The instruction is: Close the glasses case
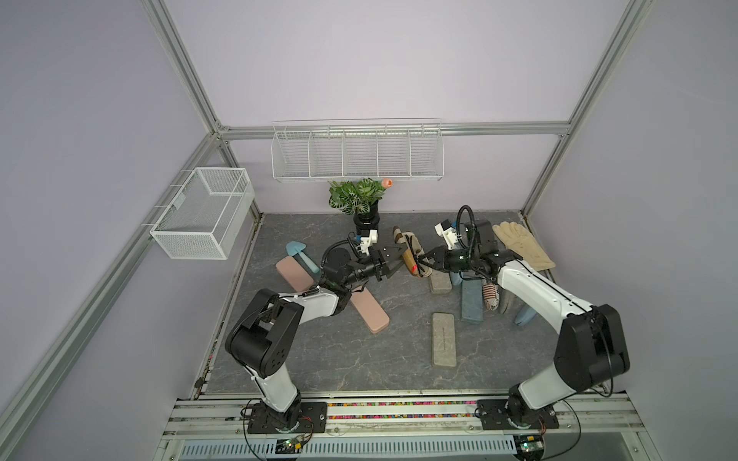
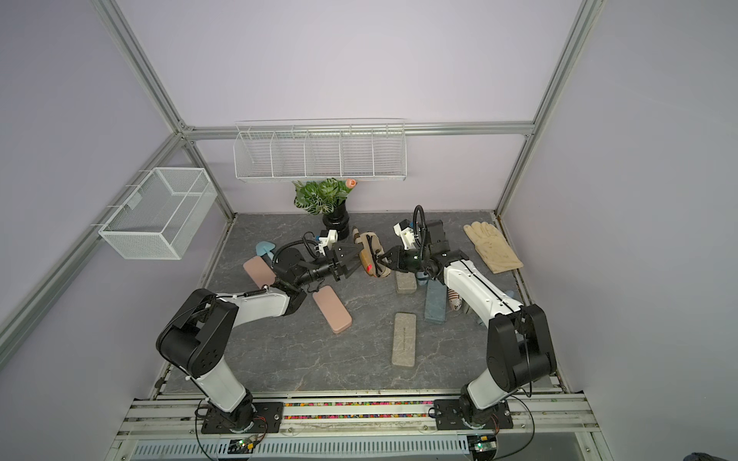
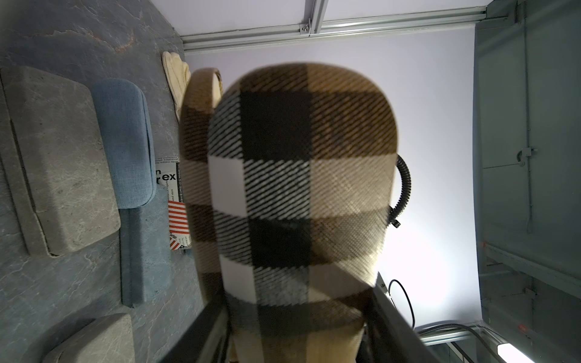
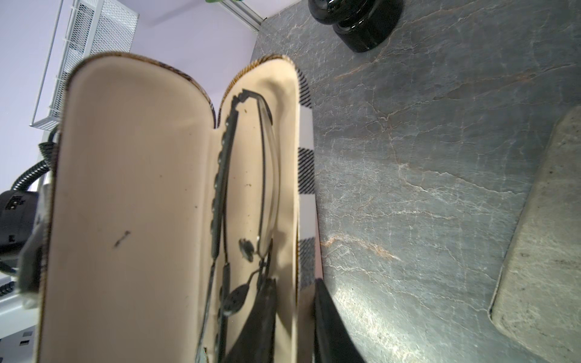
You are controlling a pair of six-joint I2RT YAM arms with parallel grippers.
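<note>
A plaid glasses case hangs above the table between both grippers, open, its cream inside holding dark-framed glasses in the right wrist view. My left gripper is shut on the case; its plaid outside fills the middle of the left wrist view. My right gripper is shut on the edge of the half with the glasses.
Pink cases, grey cases, blue cases, a glove, a small shovel and a plant in a black vase stand around. The front middle is partly clear.
</note>
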